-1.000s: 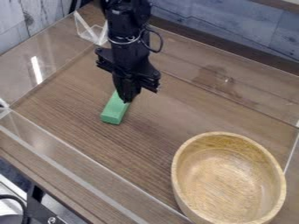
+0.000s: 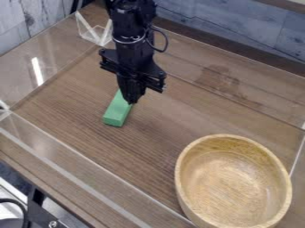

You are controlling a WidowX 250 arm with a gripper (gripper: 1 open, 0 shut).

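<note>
A black robot arm comes down from the top centre, its gripper (image 2: 128, 78) low over the wooden table, just above and behind a green block (image 2: 117, 110) lying flat. The block's far end is partly hidden by the gripper. Whether the fingers are open or shut, or touch the block, I cannot tell.
A large tan bowl (image 2: 233, 183) sits at the front right. The table (image 2: 179, 116) is bare in the middle and at the back right. A wall runs along the back, and cables lie beyond the table's edge at the lower left.
The gripper has shifted very slightly; the green block and bowl stay where they were.
</note>
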